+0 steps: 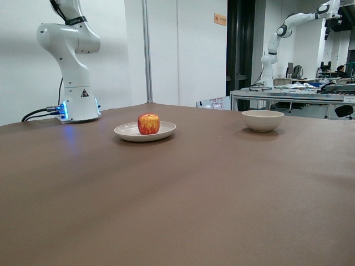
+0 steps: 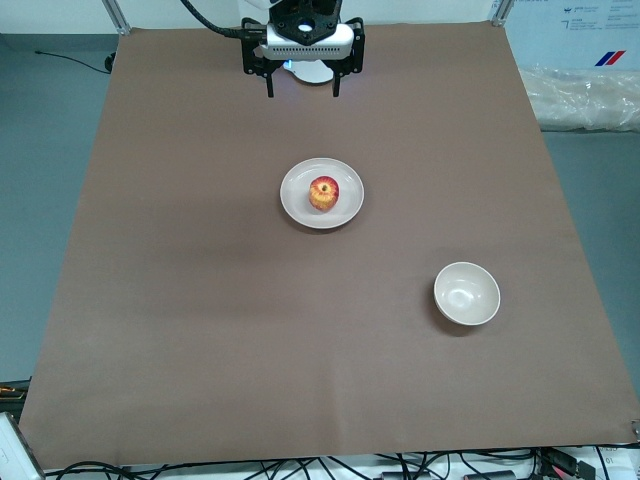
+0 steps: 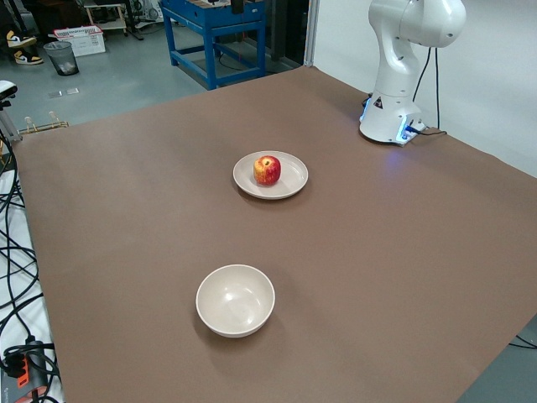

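A red-yellow apple (image 2: 323, 193) rests on a white plate (image 2: 300, 205) near the middle of the brown table; the same apple (image 1: 148, 123) and plate (image 3: 245, 175) show in all the views. A white bowl (image 2: 467, 293) stands apart from them, to the lower right in the left view and nearest the camera in the right view (image 3: 235, 300). My gripper (image 2: 303, 92) hangs at the far end in the left view, beyond the plate, its two fingers apart and open, with nothing seen between them. The top and right views show the arm but not the gripper.
The brown table (image 2: 200, 350) is otherwise clear. The arm's base (image 3: 388, 117) stands at a white wall. Cables (image 2: 100, 468) lie outside the table's near edge in the left view. A second robot (image 1: 269, 64) stands on another bench in the background.
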